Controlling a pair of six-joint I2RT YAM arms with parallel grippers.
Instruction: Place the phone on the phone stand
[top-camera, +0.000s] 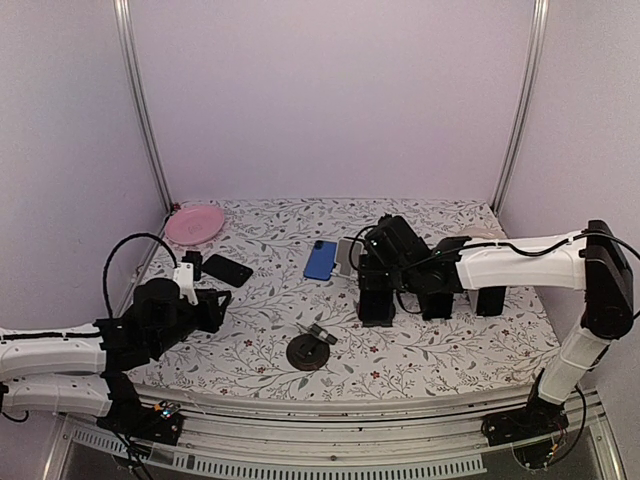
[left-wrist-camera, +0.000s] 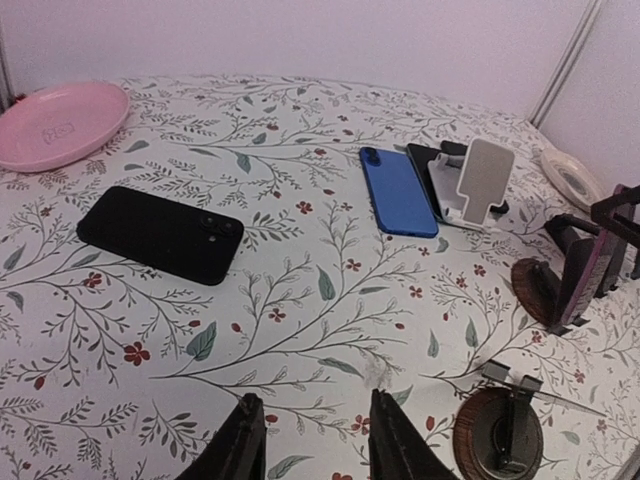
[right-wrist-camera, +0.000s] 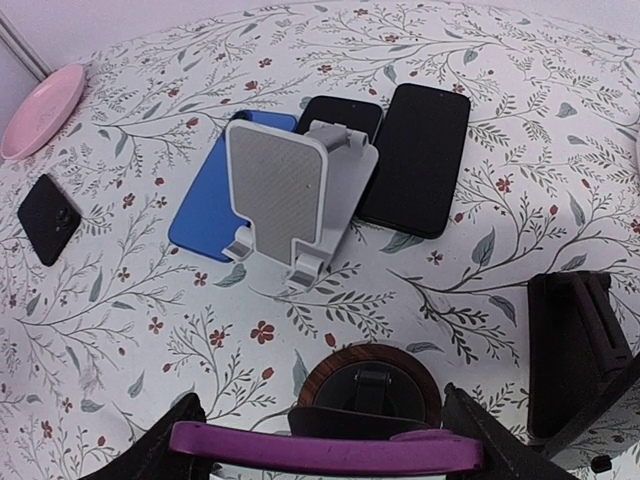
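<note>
A phone with a purple edge (right-wrist-camera: 330, 452) is clamped across its width in my right gripper. In the left wrist view this phone (left-wrist-camera: 585, 268) stands nearly upright, slightly tilted, against a phone stand with a round brown base (left-wrist-camera: 530, 290). From the right wrist, the stand's base (right-wrist-camera: 318, 385) lies just beyond the phone; whether the phone's weight rests on the stand, I cannot tell. The top view shows the phone's dark face (top-camera: 376, 310) below the gripper. My left gripper is open and empty at the table's left side.
An empty round stand (top-camera: 308, 351) sits front centre. Behind are a white stand (right-wrist-camera: 277, 190), a blue phone (left-wrist-camera: 398, 190) and black phones, one at left (left-wrist-camera: 160, 232). More propped phones (top-camera: 490, 301) stand right. A pink plate (top-camera: 195, 225) lies back left.
</note>
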